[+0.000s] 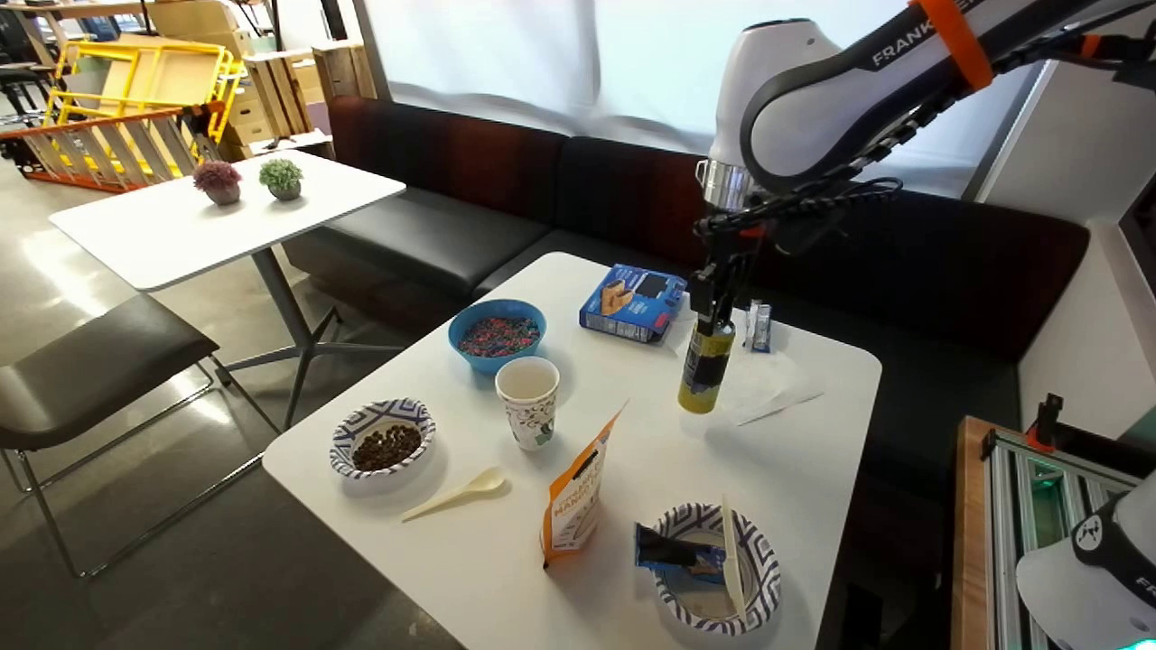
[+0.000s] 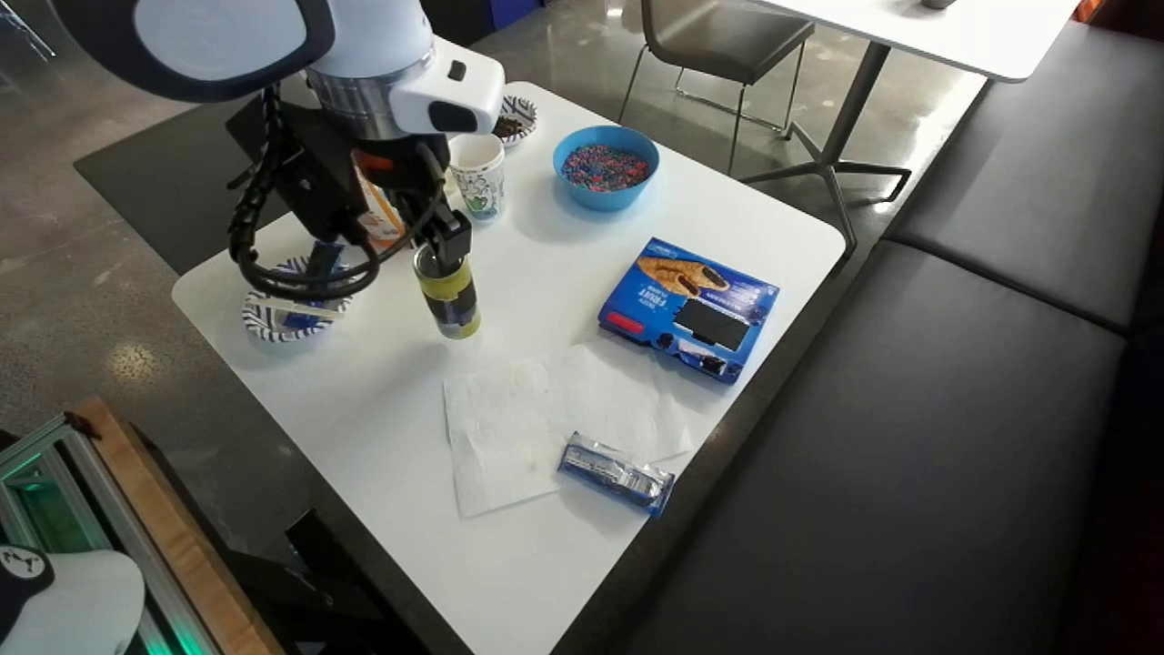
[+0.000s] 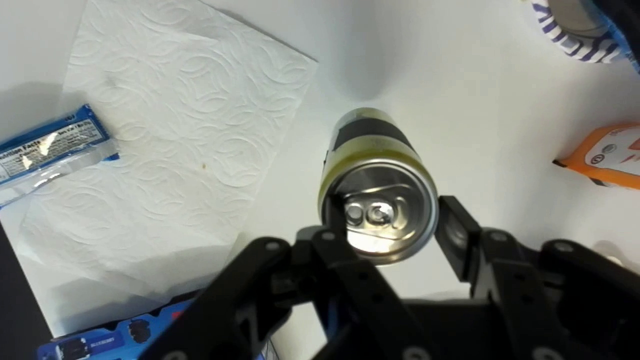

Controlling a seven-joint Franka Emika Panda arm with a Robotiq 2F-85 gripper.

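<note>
A yellow-green can with a dark band is held by its upper end, my gripper shut on it from above. In the wrist view, the silver lid and pull tab of the can show between my two fingers. The can leans slightly in exterior view 2. Its base looks close above the white table; whether it touches cannot be told for certain.
Around the can are a white napkin, blue snack box, wrapped bar, orange pouch, paper cup and blue bowl. Two patterned bowls and a spoon lie nearer the front.
</note>
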